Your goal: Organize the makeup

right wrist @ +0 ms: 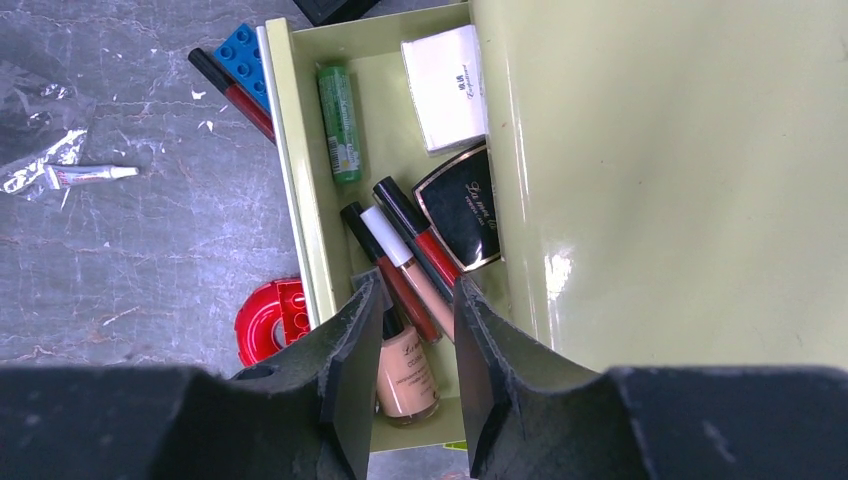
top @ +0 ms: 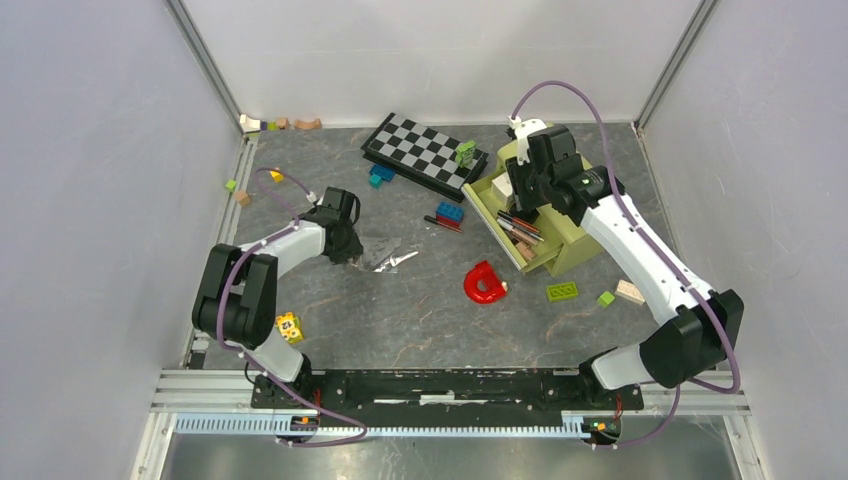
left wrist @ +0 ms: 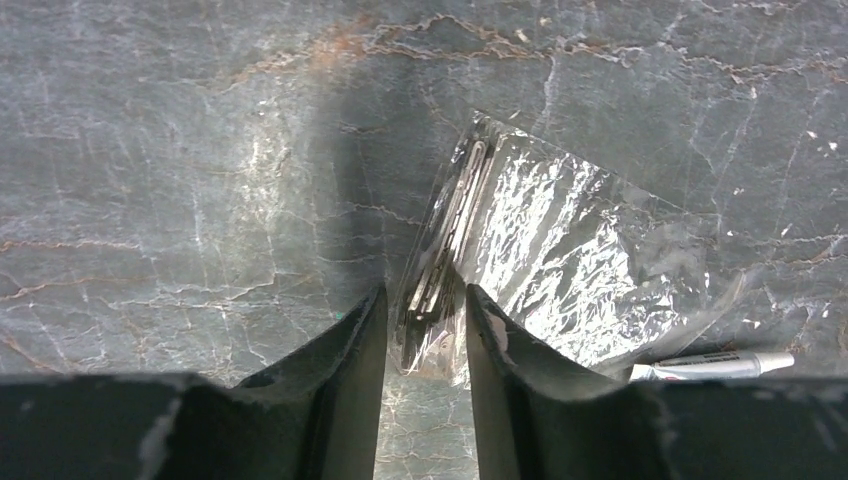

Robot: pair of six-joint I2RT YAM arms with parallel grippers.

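My left gripper is low over a clear plastic bag (left wrist: 590, 260) holding thin metal items, its fingers a little apart at the bag's folded end. A small white tube (left wrist: 720, 364) lies beside it. My right gripper hangs over the pale green drawer (right wrist: 303, 120), fingers part open in view; whether anything is between them is unclear. The drawer holds a green stick (right wrist: 340, 125), white box (right wrist: 443, 85), black compact (right wrist: 460, 205), lip glosses and a foundation bottle (right wrist: 405, 375). A dark red-and-black tube (right wrist: 245, 110) lies outside.
A checkerboard (top: 420, 150) lies at the back. Blue bricks (top: 449, 211), a red horseshoe piece (top: 483, 285), green blocks (top: 562, 291) and a yellow toy (top: 289, 327) lie around. The front middle of the table is clear.
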